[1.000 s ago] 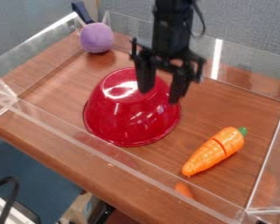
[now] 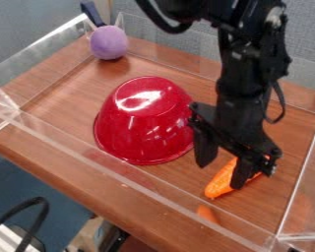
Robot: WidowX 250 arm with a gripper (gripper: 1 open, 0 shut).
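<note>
My gripper (image 2: pixel 234 148) is low over the right side of the wooden surface, directly above an orange toy carrot (image 2: pixel 223 182), covering much of it. Whether its fingers are open or closed around the carrot is hard to tell. An overturned red bowl (image 2: pixel 137 120) lies left of the gripper.
A purple ball (image 2: pixel 109 41) sits at the back left. Clear plastic walls border the wooden surface (image 2: pixel 62 79). A smaller orange piece (image 2: pixel 208 213) shows near the front wall. Free wood shows left of and behind the bowl.
My gripper has moved down and to the right, from over the red bowl's right side onto the carrot. The other objects have stayed where they were.
</note>
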